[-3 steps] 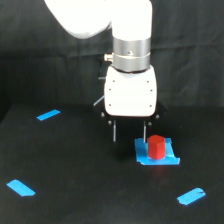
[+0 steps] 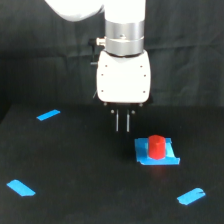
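A white robot arm hangs from the top centre, its gripper [image 2: 123, 121] above the dark table with two thin fingers close together and nothing visible between them. Below and to the right of the fingertips, a red cylinder [image 2: 156, 145] stands on a light blue square [image 2: 169, 158].
Blue strips lie on the table: one [image 2: 48, 114] at the back left, one [image 2: 21, 187] at the front left and one [image 2: 192, 195] at the front right. The middle and front of the table are otherwise clear. A dark curtain hangs behind.
The gripper has moved slightly left and up, and its fingers have drawn from wide apart to close together. The red cylinder stays on the blue square.
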